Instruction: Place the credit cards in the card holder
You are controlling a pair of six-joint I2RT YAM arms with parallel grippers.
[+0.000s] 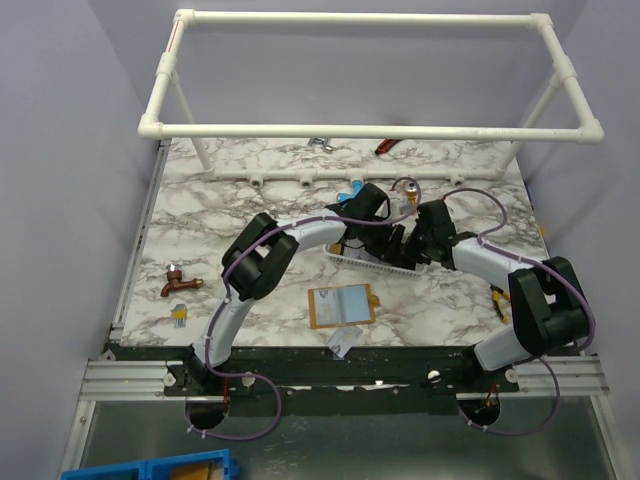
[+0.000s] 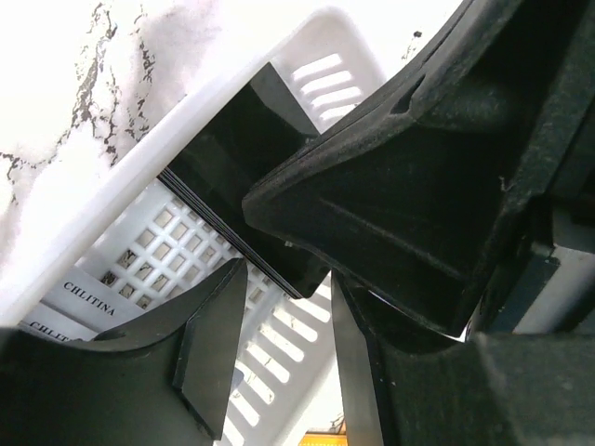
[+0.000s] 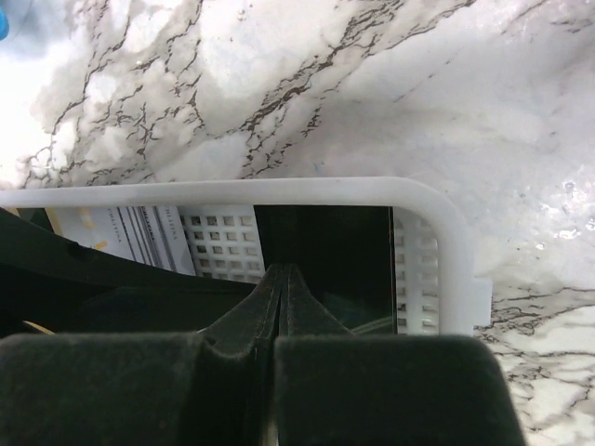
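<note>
Several black cards lie stacked on the floor of the white basket, near its right end; their layered edge shows in the left wrist view. My right gripper is shut, with nothing between its fingers, and its tips stand over the cards, which are outside them. My left gripper is open, its fingertips on either side of the front corner of the stack's edge. White cards marked CHLITINA (image 2: 85, 295) lie in another part of the basket. On the table in front, an open booklet-like holder (image 1: 343, 305) lies flat.
Both arms crowd over the basket, their grippers close together; the right one's dark finger (image 2: 372, 177) covers part of the black stack. A pale card (image 1: 343, 341) lies at the table's front edge. Left of the holder, a brass tap (image 1: 180, 281) sits with free marble between.
</note>
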